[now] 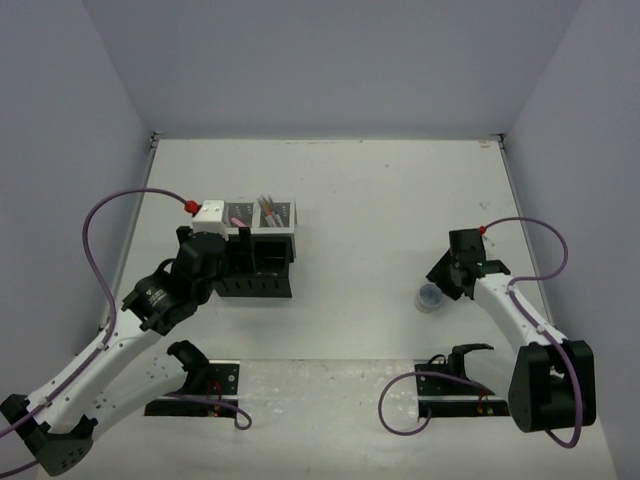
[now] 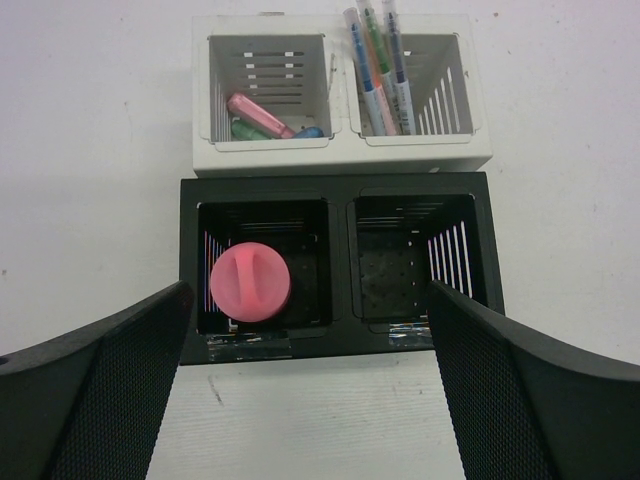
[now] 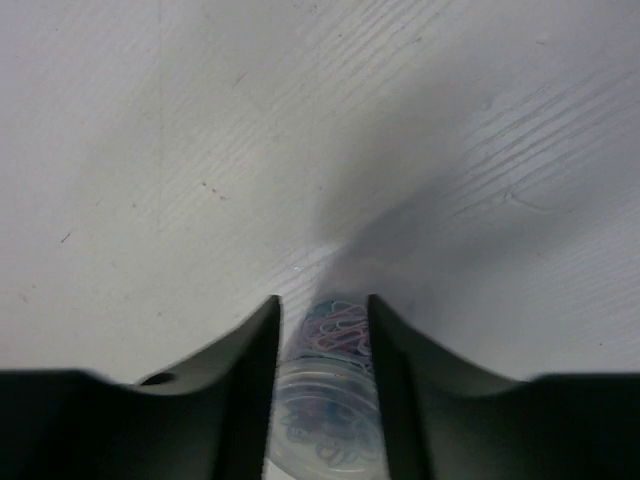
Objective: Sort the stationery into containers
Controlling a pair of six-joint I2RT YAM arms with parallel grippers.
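Note:
In the right wrist view, a clear jar of paper clips [image 3: 325, 420] sits between the fingers of my right gripper, which is shut on it; from above the jar [image 1: 429, 297] shows at the table's right. Whether it touches the table, I cannot tell. My left gripper stands open and empty over the containers, its dark fingers [image 2: 115, 385] wide apart. A black two-compartment container [image 2: 340, 270] has a pink round-topped object [image 2: 250, 282] in its left compartment. Behind it, a white container [image 2: 345, 155] holds pens [image 2: 380, 75] on the right and a pink item [image 2: 260, 115] on the left.
The black container's right compartment [image 2: 395, 270] looks empty. Bare white table [image 1: 360, 230] stretches between the containers and the jar. Grey walls [image 1: 580, 150] bound the sides and back.

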